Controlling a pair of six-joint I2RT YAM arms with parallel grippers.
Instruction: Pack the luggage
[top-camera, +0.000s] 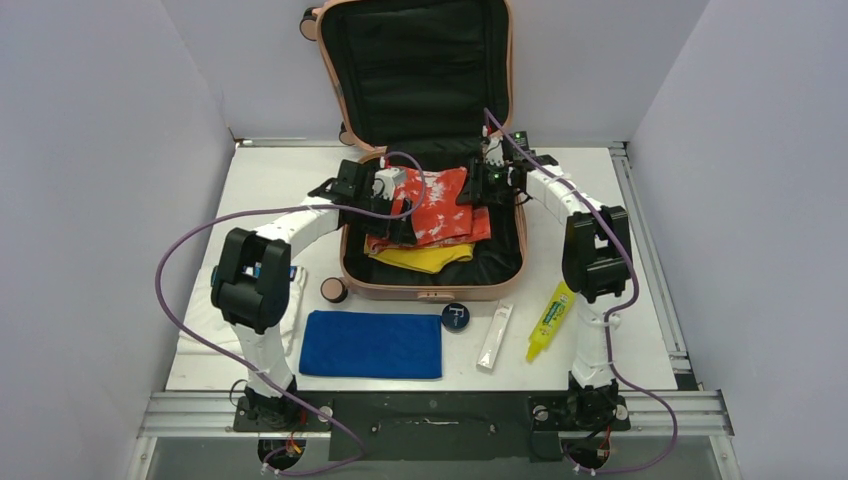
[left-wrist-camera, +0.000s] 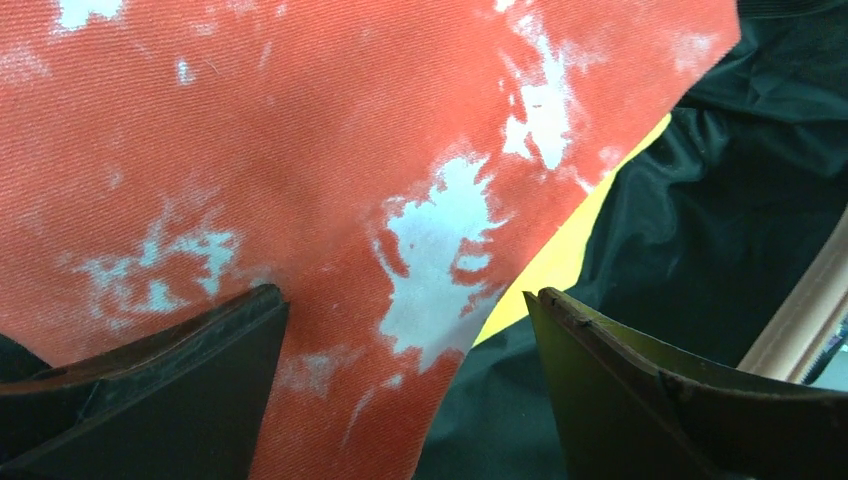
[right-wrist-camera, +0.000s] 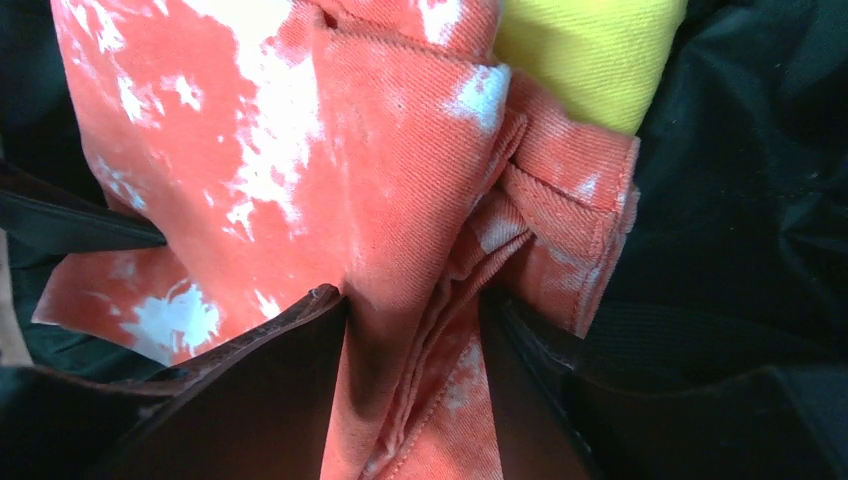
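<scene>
An open suitcase (top-camera: 430, 292) holds a red tie-dye garment (top-camera: 435, 215) lying over a yellow cloth (top-camera: 425, 258). My left gripper is open just above the red fabric, which fills much of the left wrist view. My right gripper is at the garment's right part, fingers either side of a folded ridge of red cloth; whether they pinch it I cannot tell. A dark fingertip rests on the cloth at the left of the right wrist view.
In front lie a blue cloth (top-camera: 370, 343), round tin (top-camera: 455, 316), small jar (top-camera: 333, 289), white tube (top-camera: 495, 335) and yellow tube (top-camera: 550, 320). White cloth (top-camera: 205, 325) is at left.
</scene>
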